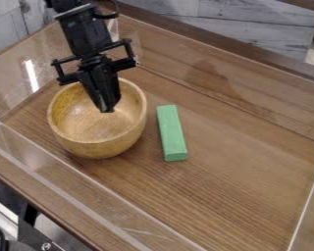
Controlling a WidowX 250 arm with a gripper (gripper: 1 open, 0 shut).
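A cream-coloured round bowl point(97, 131) sits on the left half of the wooden table. My black gripper point(105, 102) hangs over it from the top left, its fingertips above the back part of the bowl's opening. The gripper looks shut, with nothing visible between its fingers. A green rectangular block point(172, 132) lies just right of the bowl.
The wooden table point(245, 181) is clear on the right and in front. A pale marbled panel point(251, 25) runs along the back right. Some dark cables lie at the lower left corner.
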